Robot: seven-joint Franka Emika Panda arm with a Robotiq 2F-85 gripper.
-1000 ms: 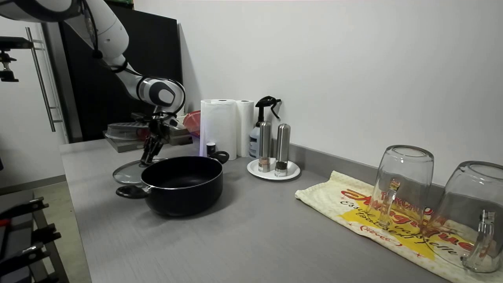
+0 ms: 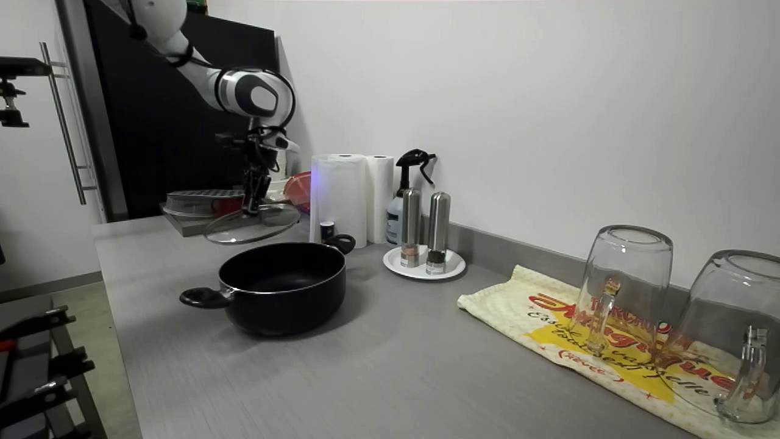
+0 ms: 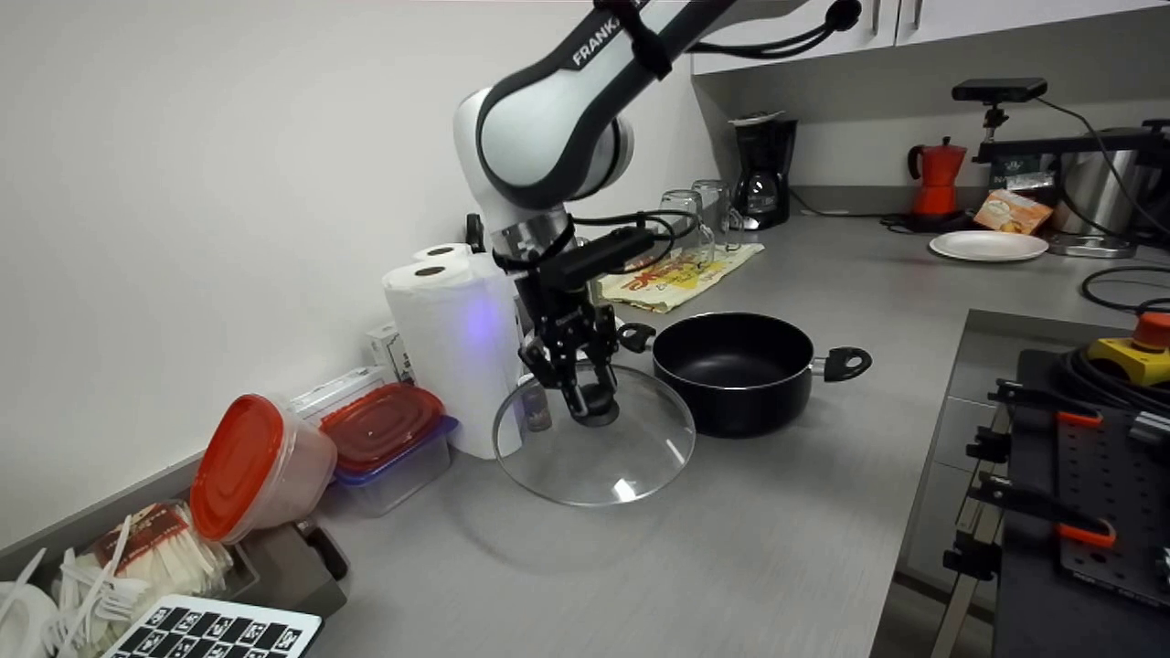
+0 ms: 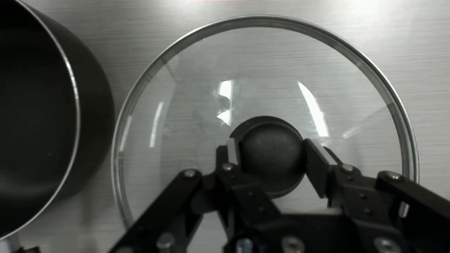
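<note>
A round glass lid (image 3: 548,466) with a metal rim hangs above the counter, tilted in both exterior views. Its black knob (image 4: 272,154) is pinched between the two fingers of my gripper, one pad on each side. Beside the lid stands the black two-handled pot (image 2: 285,300), uncovered and empty inside. In the wrist view the pot's rim (image 4: 77,109) is at the left, apart from the lid's edge. Exterior view 1 puts the lid (image 2: 252,233) behind the pot and higher than its rim.
Paper towel rolls (image 2: 340,197) stand along the wall, close to the lid. Two grinders (image 2: 439,227) sit on a white plate (image 2: 391,260). Upturned glass mugs (image 2: 621,285) rest on a printed cloth (image 2: 504,296). Plastic containers (image 3: 395,482) crowd the far end. The front counter is clear.
The lid has risen off the counter with my gripper on its knob and shifted right towards the wall in exterior view 1. The pot has stayed put.
</note>
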